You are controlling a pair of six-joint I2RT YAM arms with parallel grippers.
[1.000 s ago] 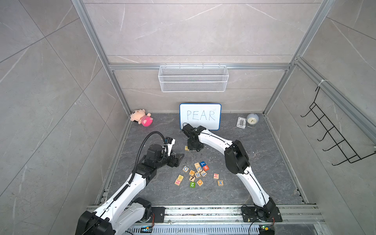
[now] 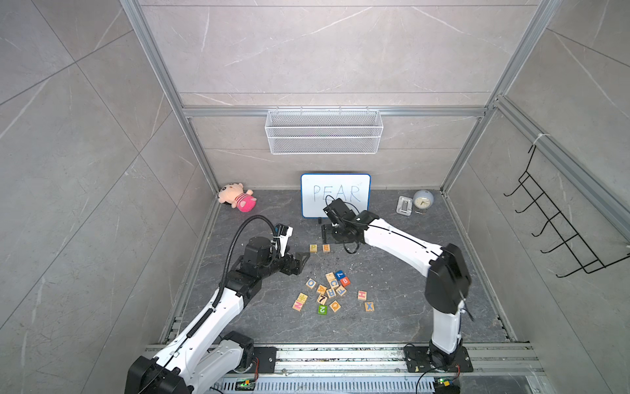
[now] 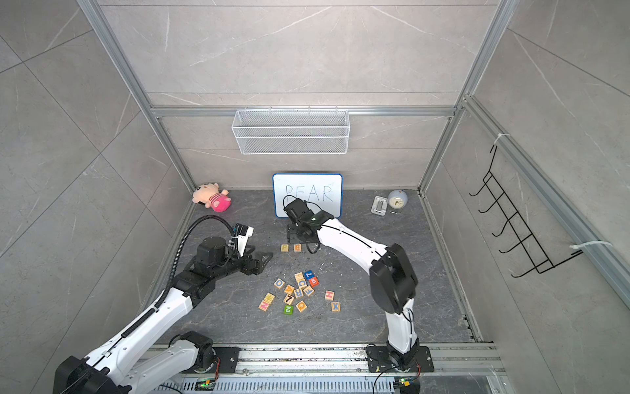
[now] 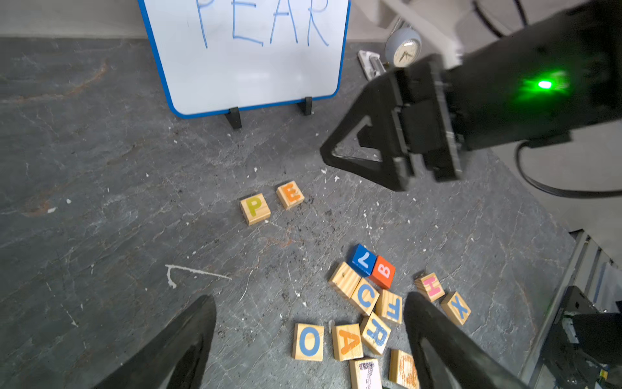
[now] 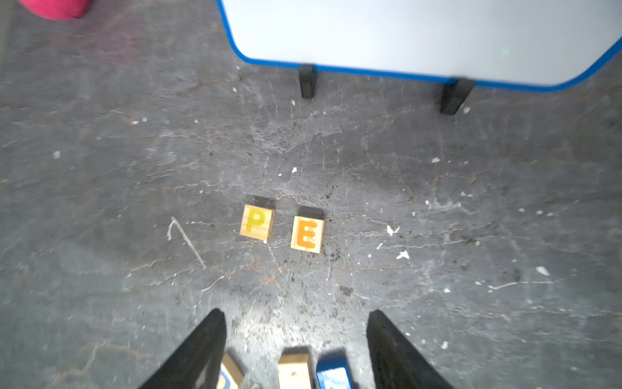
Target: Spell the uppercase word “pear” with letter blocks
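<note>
The yellow-green P block (image 5: pixel 257 222) and the orange E block (image 5: pixel 307 234) sit side by side, a small gap between them, faces up. In the right wrist view my right gripper is raised above the table, fingers apart and nothing between them; the two blocks lie beyond its tips. My left gripper hangs open and empty over the left of the table. Through it an orange A block (image 4: pixel 348 341) and a blue block that looks like R (image 4: pixel 375 334) show in the pile. The whiteboard (image 4: pixel 259 71) reads PEAR.
Several other blocks crowd the pile, such as the O block (image 4: pixel 308 342) and blue block (image 4: pixel 362 259); H (image 4: pixel 429 286) and X (image 4: pixel 455 308) lie apart. A plush toy (image 2: pixel 237 196) and clock (image 2: pixel 423 199) stand far back. Table right of E is bare.
My right gripper has lifted off the E block and moved up and to the right, and the E block now shows beside the P. The left arm has barely shifted.
</note>
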